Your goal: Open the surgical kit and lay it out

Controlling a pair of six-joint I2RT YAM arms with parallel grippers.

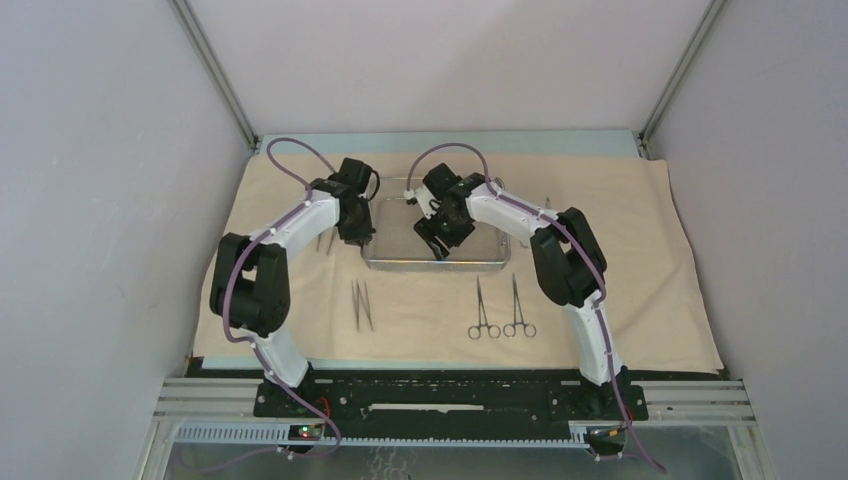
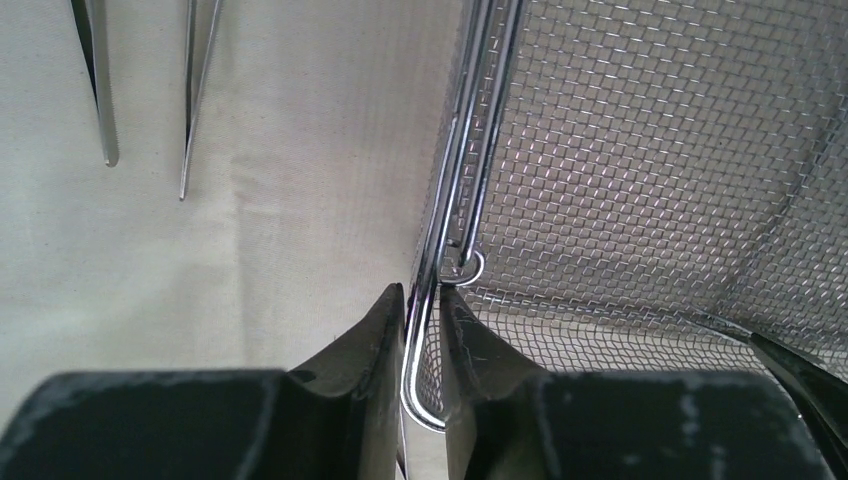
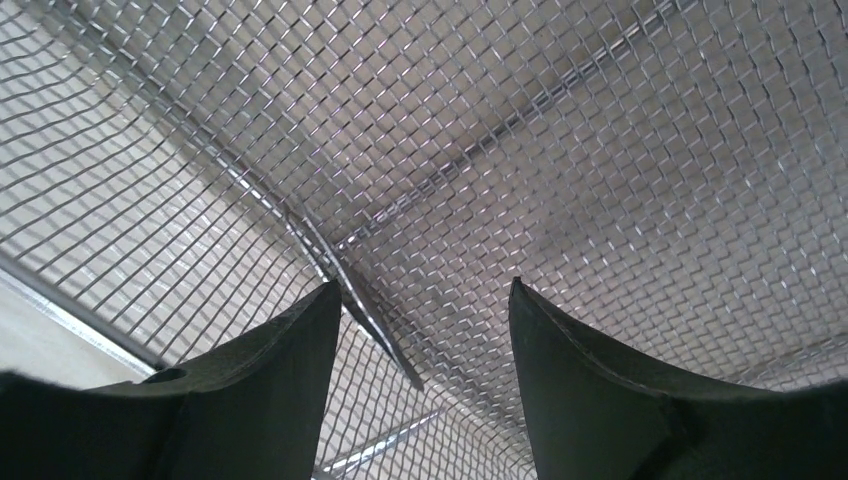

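A rectangular wire-mesh tray (image 1: 385, 265) sits mid-cloth. Its left rim (image 2: 425, 310) passes between the fingers of my left gripper; the fingers are close round it, but whether they grip it is unclear. Inside the tray, my right gripper stands open over the mesh. One slim metal instrument (image 3: 365, 305) lies along the tray's floor edge, beside the left finger in the right wrist view and partly behind it. On the cloth lie tweezers (image 1: 361, 305) in front of the tray and two ring-handled clamps (image 1: 483, 315) to their right.
More slim instruments (image 2: 200, 90) lie left of the tray. Others (image 1: 548, 203) lie behind the right arm, partly hidden. The beige cloth (image 1: 630, 250) is clear on the far right and at the front left.
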